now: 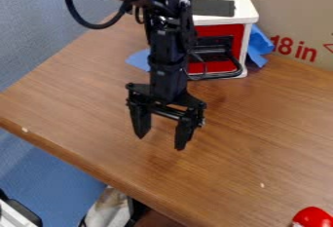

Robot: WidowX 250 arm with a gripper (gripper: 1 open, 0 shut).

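Note:
My black gripper (162, 133) hangs above the middle of the wooden table (92, 124), fingers pointing down and spread apart, with nothing between them. Behind it stands a small white and red box-like appliance (231, 7) with a dark opening, partly hidden by the arm. A red object (313, 218) is cut off at the bottom right corner.
Blue tape (256, 46) lies beside the appliance. A cardboard panel (299, 7) stands at the back right. The table's left edge borders a blue-grey floor. The table around the gripper is clear.

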